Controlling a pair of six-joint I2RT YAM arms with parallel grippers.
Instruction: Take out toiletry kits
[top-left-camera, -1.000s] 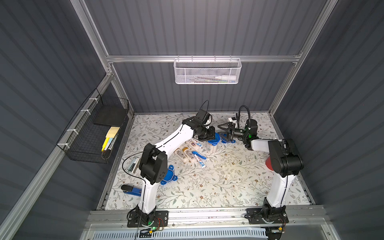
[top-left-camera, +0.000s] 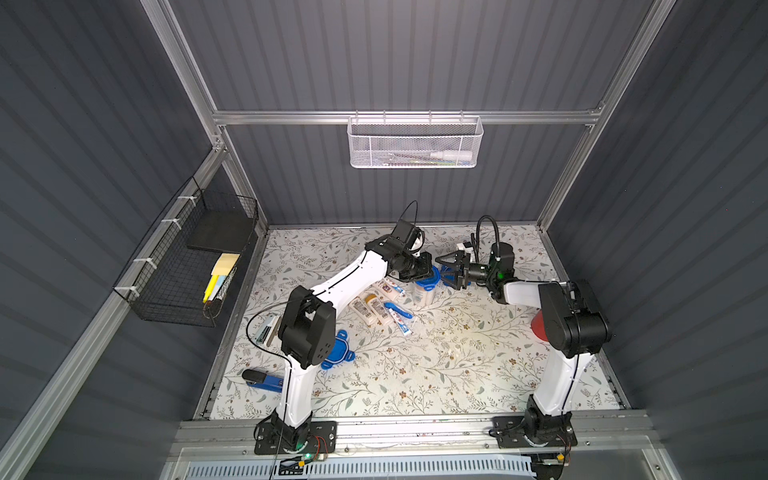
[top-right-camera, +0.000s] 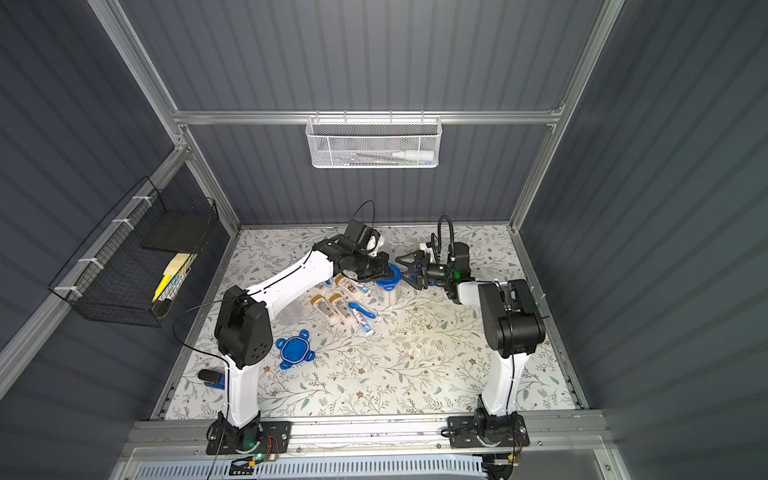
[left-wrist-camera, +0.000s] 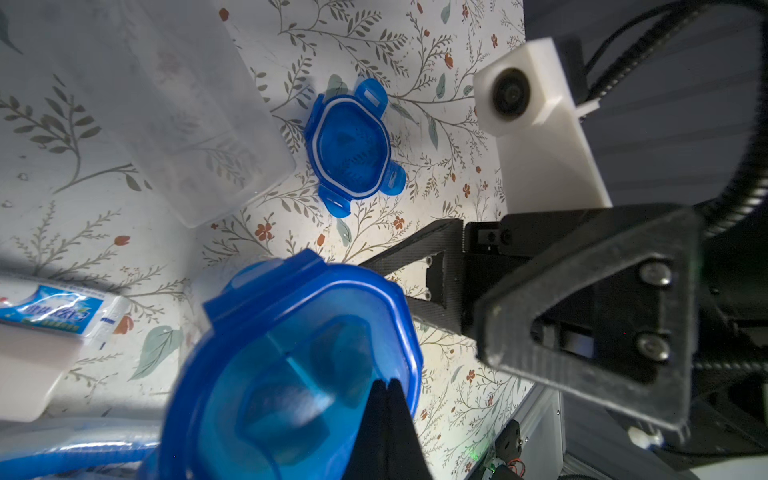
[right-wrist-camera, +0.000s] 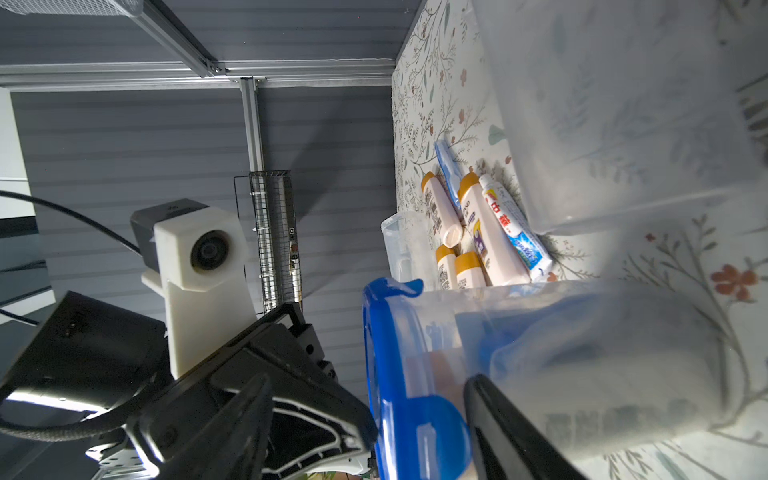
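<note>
A clear container with a blue lid stands mid-table, with pale and blue contents seen through its side in the right wrist view. My left gripper (top-left-camera: 420, 272) is over the lid, shut; its dark fingertips show at the lid's front in the left wrist view. My right gripper (top-left-camera: 448, 270) is at the container's right side, part open, its fingers beside the blue rim. Bottles (right-wrist-camera: 488, 232), toothpaste tubes (right-wrist-camera: 516, 224) and a blue toothbrush case (top-left-camera: 397, 309) lie left and front of it.
Loose blue lids (left-wrist-camera: 352, 148) (top-right-camera: 294, 349) lie behind and at front left. An empty clear container (left-wrist-camera: 184, 128) is behind. A stapler (top-left-camera: 262, 381) is at front left, a red object (top-left-camera: 538, 326) at right. The front middle is clear.
My right gripper and arm have shifted slightly down and toward the front beside the lidded container. My left gripper shows little change.
</note>
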